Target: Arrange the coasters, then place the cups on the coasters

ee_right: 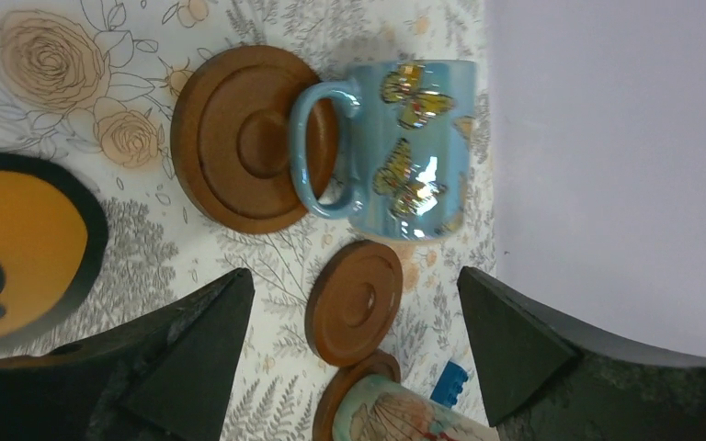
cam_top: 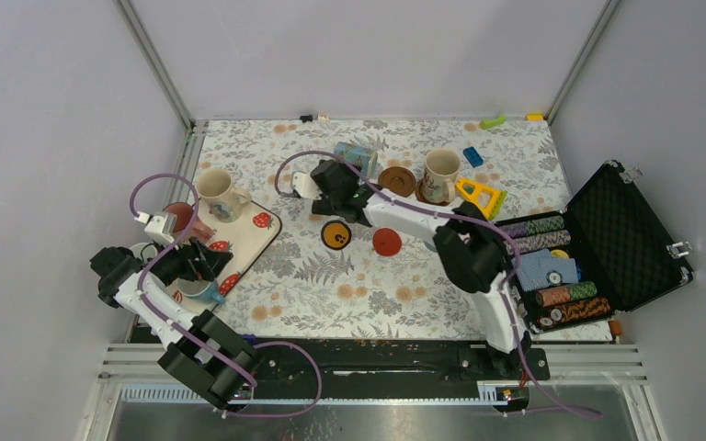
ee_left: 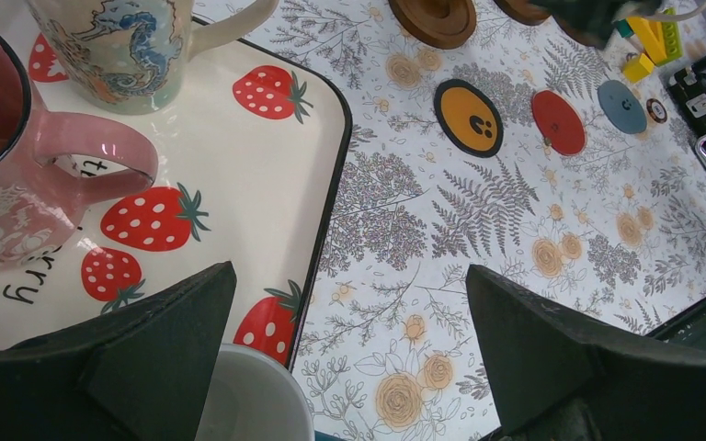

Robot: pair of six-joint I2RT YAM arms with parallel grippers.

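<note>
A blue cup with butterflies (ee_right: 414, 152) lies on its side at the back of the table, its handle over a brown wooden coaster (ee_right: 216, 138). From above, the same cup shows just behind my right gripper (cam_top: 320, 191), which hides that coaster. That gripper is open and empty, with the cup beyond its fingers (ee_right: 193, 340). My left gripper hangs open over the strawberry tray (ee_left: 285, 197). A pale cup rim (ee_left: 253, 400) shows below its left finger, with nothing held between the fingers.
A pink cup (ee_left: 18, 175) and a cream cup (cam_top: 221, 195) stand on the tray. Another brown coaster (cam_top: 397, 181) is bare, and a tall cup (cam_top: 440, 175) stands on a third. Orange (cam_top: 335, 234) and red (cam_top: 387, 242) discs lie nearer the front. An open case (cam_top: 597, 257) is at right.
</note>
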